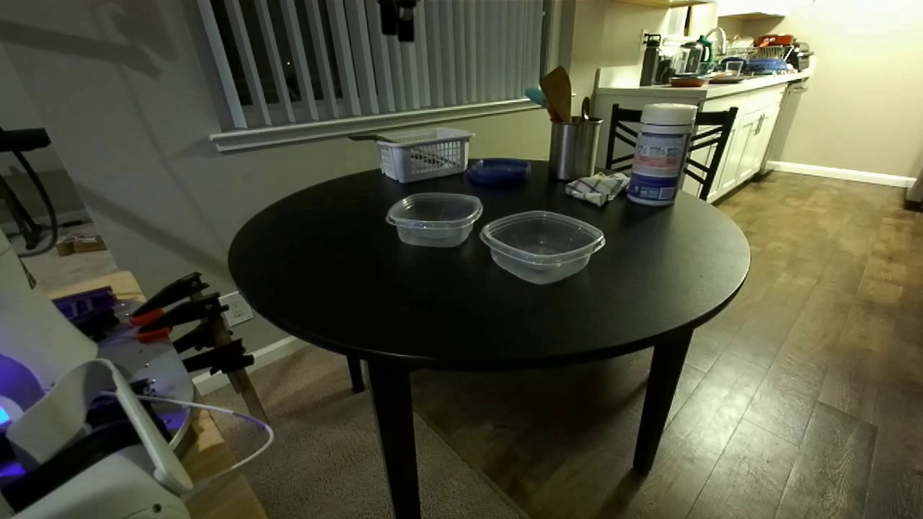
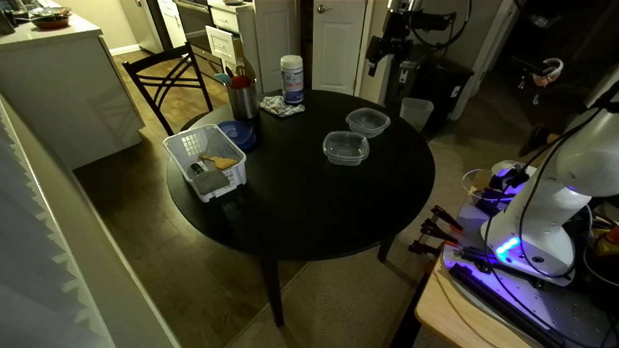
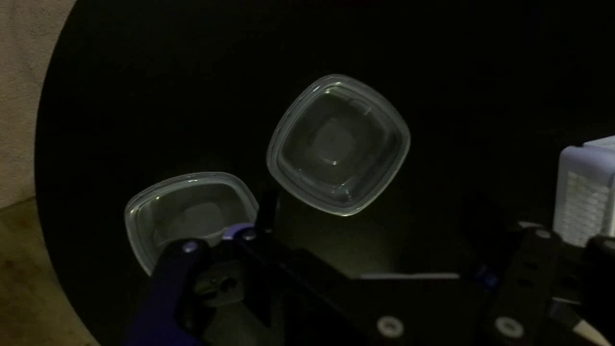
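Two clear plastic containers sit apart, open side up, on the round black table (image 1: 346,303). One container (image 1: 435,233) is nearer the window; the other container (image 1: 541,264) stands toward the room side. In the wrist view the window-side container (image 3: 334,144) is near the middle and the other container (image 3: 199,216) is lower left, partly covered by gripper parts. My gripper (image 2: 373,56) hangs high above the tabletop, touching nothing. From the wrist its dark fingers appear spread wide, with nothing held between them; the tips are hard to make out.
Along the table's far side are a white basket (image 2: 194,142) holding utensils, a blue lidded dish (image 2: 238,134), a steel utensil holder (image 2: 243,102), a checked cloth (image 2: 281,107) and a wipes canister (image 2: 292,81). The table in front of the two containers is bare.
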